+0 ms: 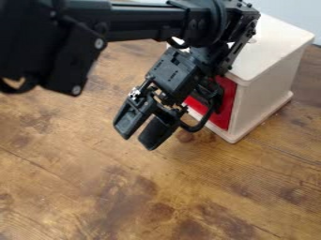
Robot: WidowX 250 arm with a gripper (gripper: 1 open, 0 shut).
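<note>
My black gripper (145, 126) hangs over the wooden floor near the middle of the view, tilted down and to the left, its two dark fingers side by side with a narrow gap. I see nothing held between them, and whether it counts as open or shut is unclear. Behind it stands a white box (265, 84) with a red panel (221, 113) on its front, partly hidden by the arm.
The wooden floor (88, 178) is clear to the left and in front. The arm fills much of the top left. A pale wall or surface shows at the top right corner.
</note>
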